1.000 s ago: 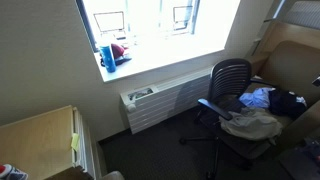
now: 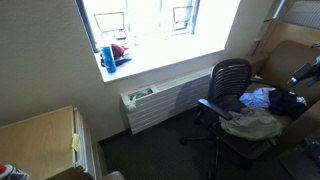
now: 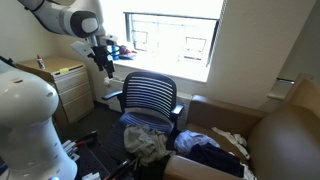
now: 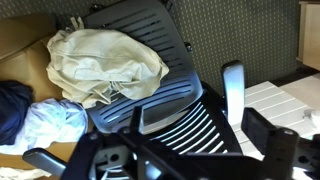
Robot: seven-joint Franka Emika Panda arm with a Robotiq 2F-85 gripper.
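In the wrist view my gripper stands open, its dark fingers spread at the bottom with nothing held between them. Below it is the dark office chair (image 4: 165, 50), with an armrest (image 4: 233, 92) rising near the right finger. A crumpled beige cloth (image 4: 105, 65) lies on the chair seat, clear of the fingers. Light blue-white cloth (image 4: 55, 125) and a dark navy cloth (image 4: 12, 110) lie beyond it toward the left edge. At the right edge of exterior view 1, part of the dark gripper (image 2: 306, 73) shows.
A brown sofa (image 3: 262, 140) adjoins the chair, with another dark cloth pile (image 3: 212, 157) on it. A white radiator (image 2: 170, 102) runs under the window. On the sill stands a blue bottle (image 2: 108, 58). A wooden cabinet (image 2: 35, 145) is at the left; dark floor lies between.
At the right edge of exterior view 1, the gripper has shifted slightly left and shows more than before. The chair and cloths look unmoved.
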